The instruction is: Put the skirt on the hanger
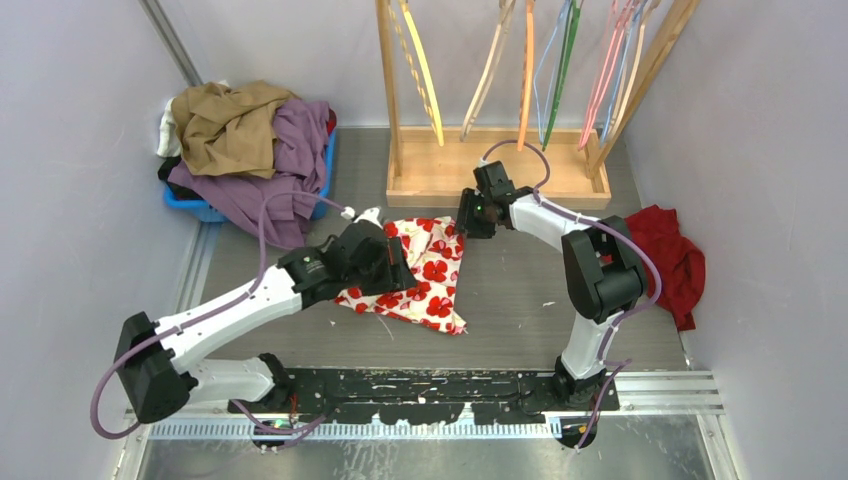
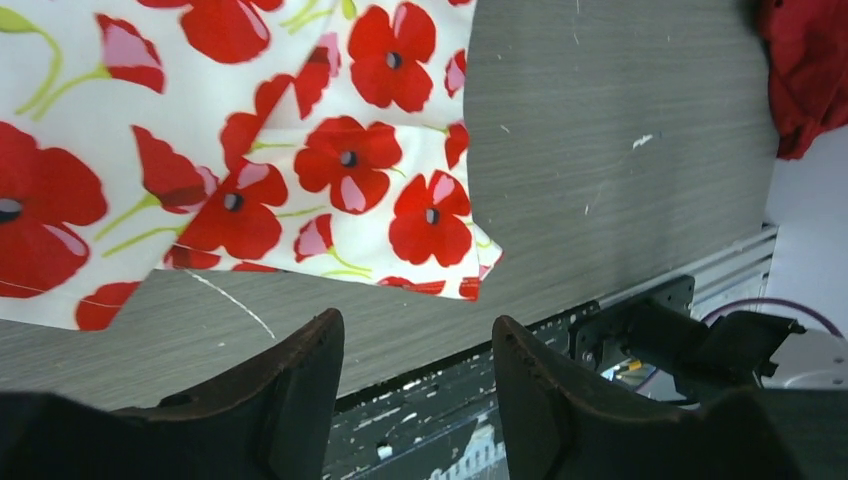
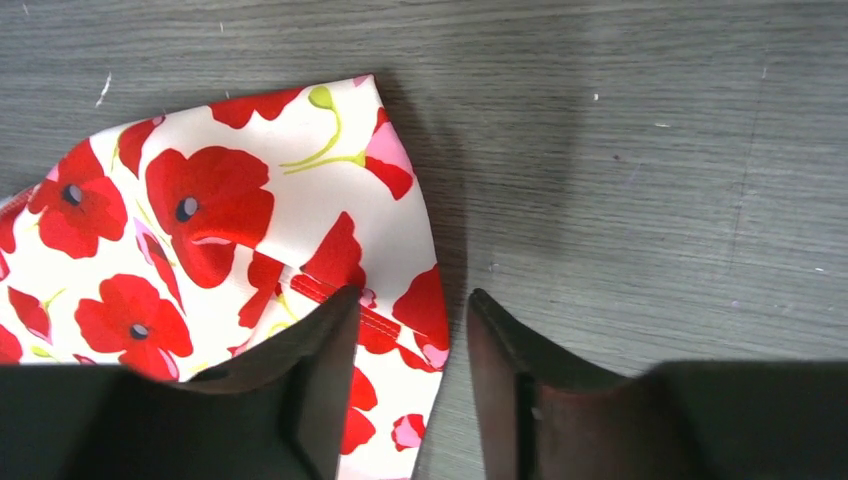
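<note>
A white skirt with red poppies (image 1: 436,285) lies spread on the grey table, its upper right corner slightly folded. Over its left half hovers my left gripper (image 1: 404,280); in the left wrist view its fingers (image 2: 305,390) stand apart with nothing between them. At the upper right corner is my right gripper (image 1: 468,228), part open. In the right wrist view the skirt's right edge (image 3: 425,300) runs into the gap between its fingers; whether they touch the cloth I cannot tell. Several coloured hangers (image 1: 527,80) hang from the wooden rack at the back.
The rack's wooden base (image 1: 440,185) stands just behind the skirt. At back left a blue basket (image 1: 325,175) overflows with purple and tan clothes. A dark red cloth (image 1: 665,260) lies at far right. Table right of the skirt is clear.
</note>
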